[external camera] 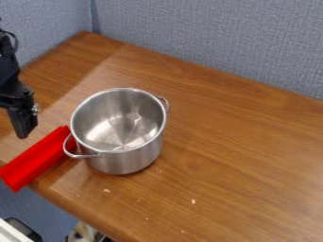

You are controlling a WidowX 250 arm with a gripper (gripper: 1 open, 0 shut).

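A steel pot (120, 132) with two loop handles stands upright on the wooden table, its inside looking empty. Along its left side lies a red cylindrical object (33, 157). My black gripper (25, 123) is at the left edge of the view, mostly out of frame, above and left of the red object; its fingers are too cut off and dark to judge.
The wooden table (240, 170) is clear to the right of and behind the pot. Grey walls rise along the back and at the upper left. A white and black fixture sits at the bottom left corner.
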